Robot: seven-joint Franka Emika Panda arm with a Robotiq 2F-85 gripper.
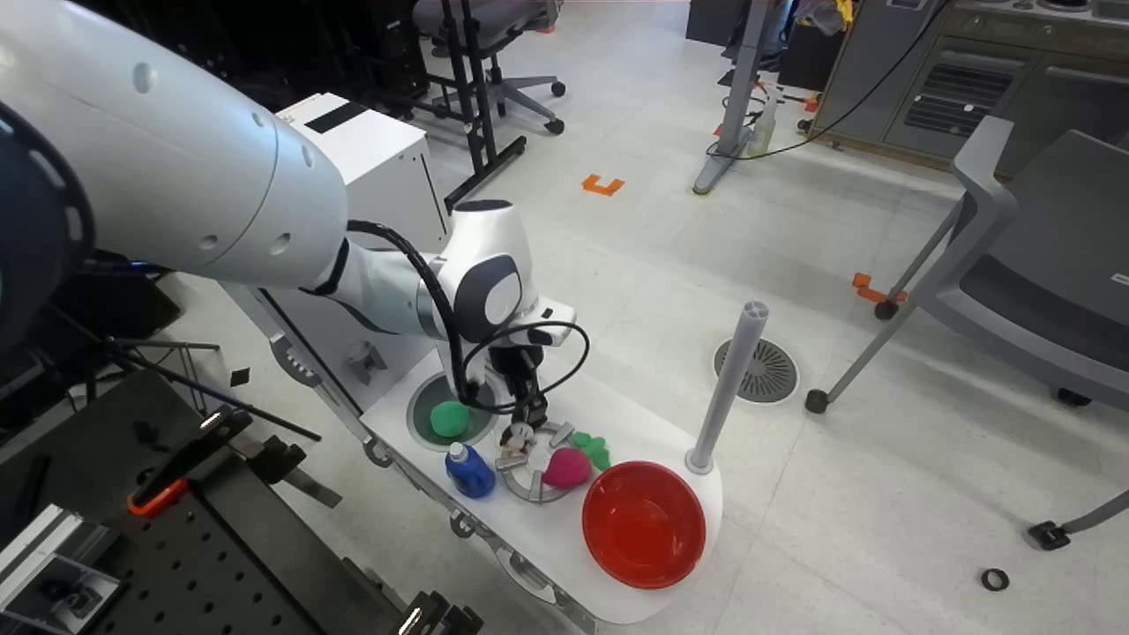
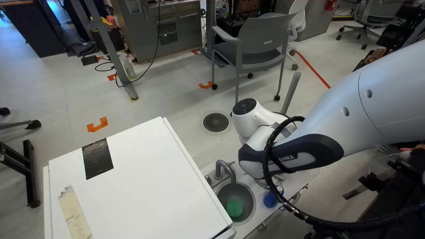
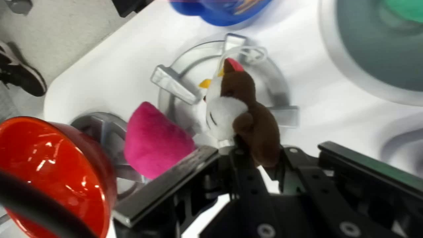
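My gripper is shut on a small brown and white plush toy (image 3: 257, 119) with a red and yellow end. The toy is over the far left part of a grey burner ring (image 3: 172, 105). In exterior view 1 the gripper (image 1: 520, 422) hangs low over the counter, between the sink and the red bowl. A pink plush piece (image 1: 567, 466) lies beside the toy on the ring's edge, and a green leafy piece (image 1: 593, 449) is just behind it. The arm hides the gripper in exterior view 2.
A glossy red bowl (image 1: 645, 524) stands toward the counter's end. The blue bottle (image 1: 470, 472) is upright between sink (image 1: 417, 414) and ring. A round green thing (image 1: 450, 419) lies in the sink. Behind the bowl rises a grey post (image 1: 727, 386).
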